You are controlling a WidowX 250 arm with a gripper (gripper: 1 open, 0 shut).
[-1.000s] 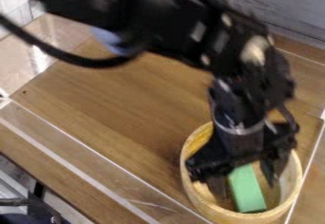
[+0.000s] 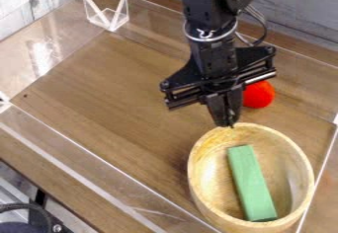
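My gripper (image 2: 224, 109) hangs above the wooden table, just behind and above a pale yellow bowl (image 2: 211, 183). A green bar-shaped object (image 2: 248, 183) lies inside the bowl, apart from the gripper. A red round object (image 2: 260, 96) sits behind the gripper's fingers at the right, partly hidden by them. Whether the fingers are open or shut is hard to make out.
The left and middle of the wooden table (image 2: 93, 99) are clear. A small clear plastic corner piece stands at the back left. Clear rims run along the table's edges, and the bowl sits close to the front right.
The gripper has risen out of the bowl and moved up and back, uncovering the green object, which stays in the bowl. The red object is now visible.
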